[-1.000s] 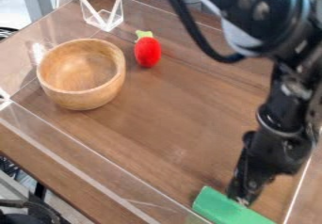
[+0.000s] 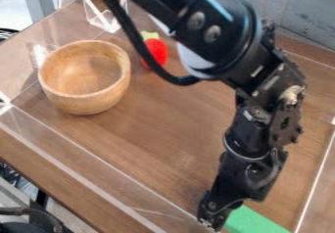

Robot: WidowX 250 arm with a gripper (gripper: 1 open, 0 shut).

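The black arm reaches down from the top to the bottom right, where its gripper (image 2: 215, 211) is low at a green object (image 2: 262, 224), partly cut off by the lower edge of the view. Whether the fingers are around the green object or only over it, and how far they are open, is unclear.
A wooden bowl (image 2: 85, 92) sits at the left. A red toy vegetable (image 2: 155, 53) with a green top lies behind it, partly beside the arm. Clear plastic edges border the wooden board (image 2: 144, 139); the middle is bare.
The gripper has shifted left and slightly down, and the upper arm has moved left. The green object appears shifted a little right, with less of it in sight.
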